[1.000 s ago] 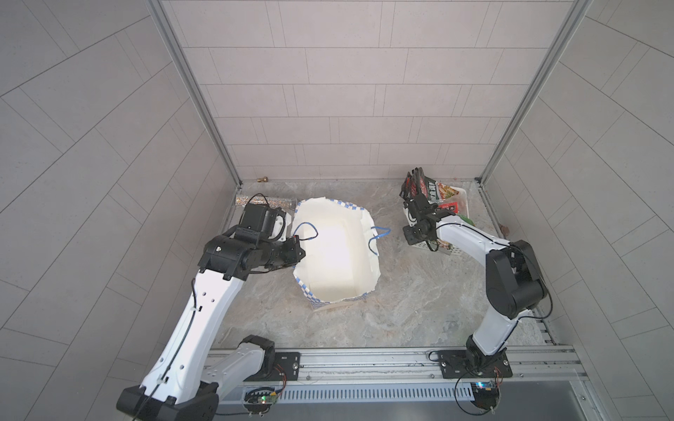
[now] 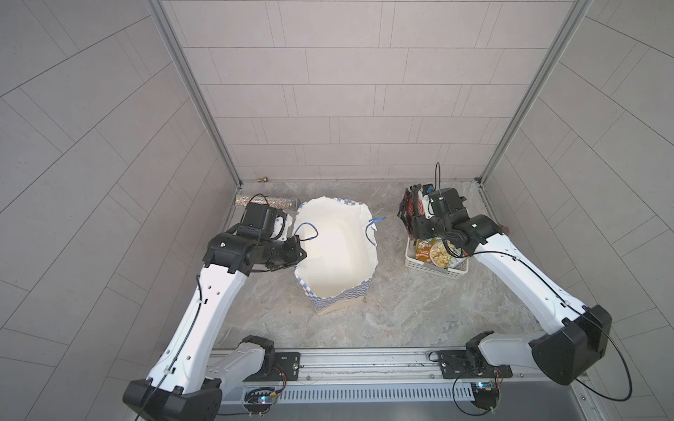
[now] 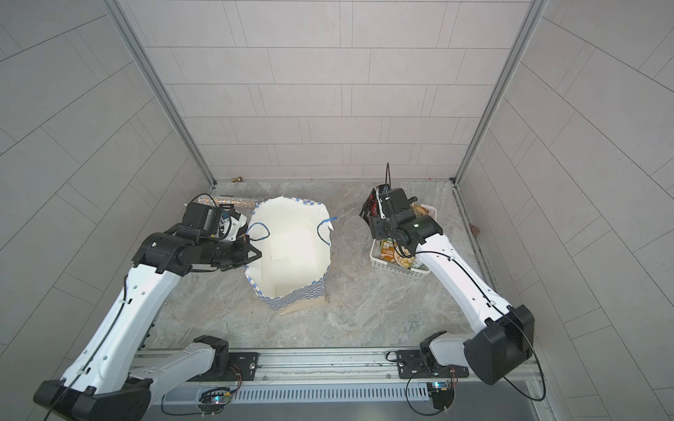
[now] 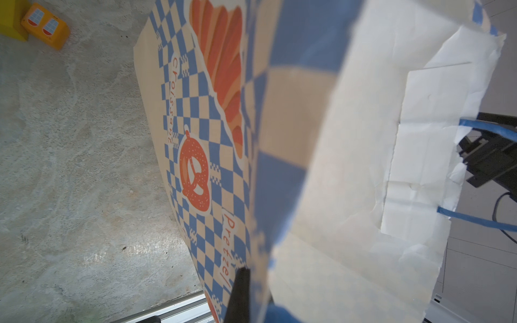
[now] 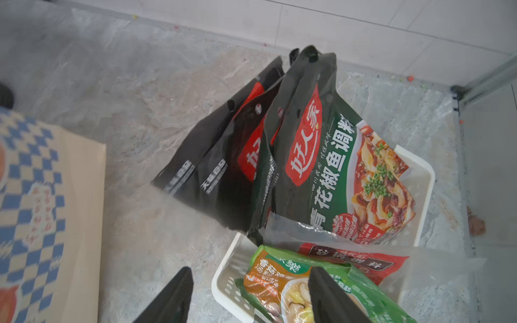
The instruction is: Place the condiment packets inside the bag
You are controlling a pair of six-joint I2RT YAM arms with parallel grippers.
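Observation:
The white-lined bag (image 2: 339,242) with blue checks stands wide open mid-table. At its left rim is my left gripper (image 2: 298,252), shut on the bag's edge, which runs between its fingers in the left wrist view. Condiment packets fill the white basket (image 2: 434,268) to the right. Black packets (image 5: 309,145) lean upright at its back and overhang its left side. A green packet (image 5: 301,280) lies in front, beside a red-and-clear one (image 5: 355,258). Above the basket my right gripper is open, nothing held between its fingers, with the green packet below.
A clear tube of speckled contents (image 2: 270,201) lies behind the left arm. In the left wrist view a yellow-orange item (image 4: 45,25) rests on the table. Bare tabletop (image 2: 407,308) stretches before the bag and basket. Walls close in the back and sides.
My right arm was low over the basket's front left, and now is higher above the basket. The bag's right handle shifted slightly. My left arm is nearly still.

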